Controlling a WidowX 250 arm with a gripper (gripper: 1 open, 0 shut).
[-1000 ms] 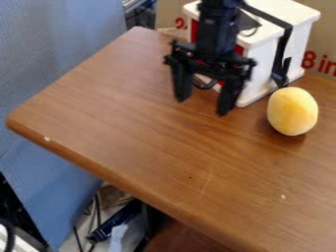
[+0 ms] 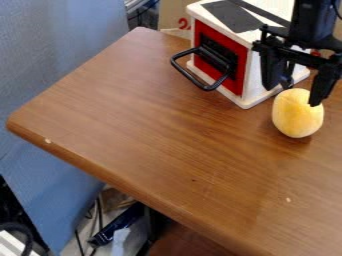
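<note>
A black gripper (image 2: pixel 297 81) hangs at the top right, its fingers apart, just above a yellow round fruit (image 2: pixel 298 113) on the wooden table. Behind it stands a white box with a red front (image 2: pixel 217 59) and a black handle bar sticking out toward the left.
The wooden table (image 2: pixel 147 135) is clear across its middle and left. Its left edge drops to a blue-grey padded surface (image 2: pixel 54 70) and cables below. A cardboard box (image 2: pixel 174 15) is at the back.
The gripper has moved right, from in front of the white and red box to above the fruit. The box and fruit look unmoved.
</note>
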